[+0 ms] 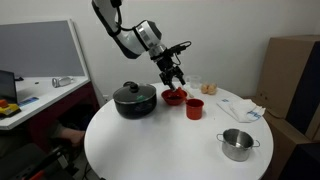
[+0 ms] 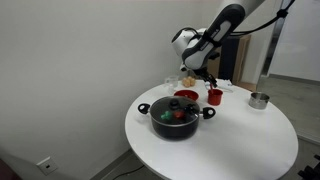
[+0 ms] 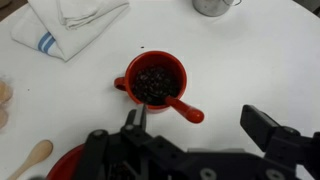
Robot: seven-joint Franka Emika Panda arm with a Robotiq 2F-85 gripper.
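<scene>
A red mug (image 3: 157, 78) holding dark bean-like bits stands on the white table. A red rod-like handle (image 3: 186, 109) with a rounded end sticks out over its rim. My gripper is open, its fingers spread wide on the near side of the mug, with nothing held between them. In exterior view 1 the gripper (image 1: 172, 82) hangs above and behind a red bowl (image 1: 174, 97), to the left of the mug (image 1: 194, 109). Part of the bowl (image 3: 66, 163) shows at the bottom left of the wrist view; the gripper hides the rest.
A black lidded pot (image 1: 135, 99) stands to the left and a steel pot (image 1: 237, 145) at the right. Folded white towels (image 1: 238, 108) lie near the right rear edge. A wooden spoon (image 3: 33, 158) rests beside the bowl. The table's front is clear.
</scene>
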